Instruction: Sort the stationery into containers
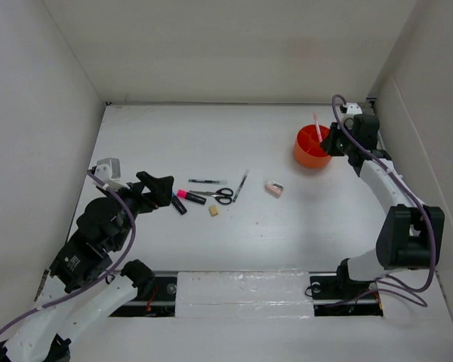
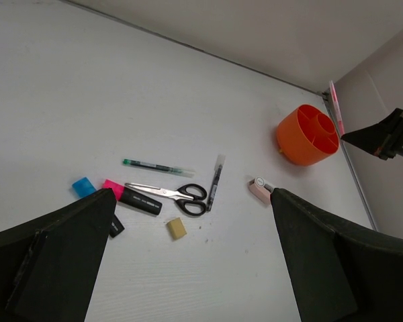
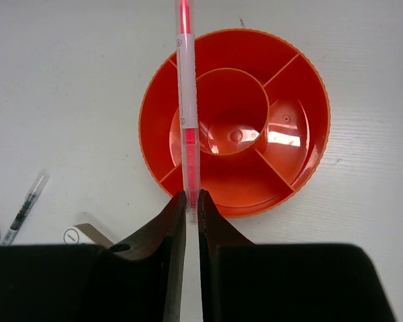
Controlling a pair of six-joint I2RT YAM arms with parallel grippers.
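Note:
My right gripper is shut on one end of a clear pen with pink ink [image 3: 189,94]. In the right wrist view the pen crosses over the round orange organizer [image 3: 309,154], whose compartments look empty; the top view has it slanting upright at the organizer's rim. Whether it touches the organizer, I cannot tell. On the left, my left gripper stands open and empty. Beyond it lie a green-ended pen [image 2: 158,166], scissors [image 2: 192,199], a dark pen [image 2: 215,182], a pink-capped marker [image 2: 141,200] and a blue-capped marker [image 2: 84,187].
A tan eraser-like block [image 1: 214,210] lies below the scissors. Between them and the organizer sits a small pinkish-white item [image 1: 274,188]. Bare table spreads behind the stationery and in front of the organizer.

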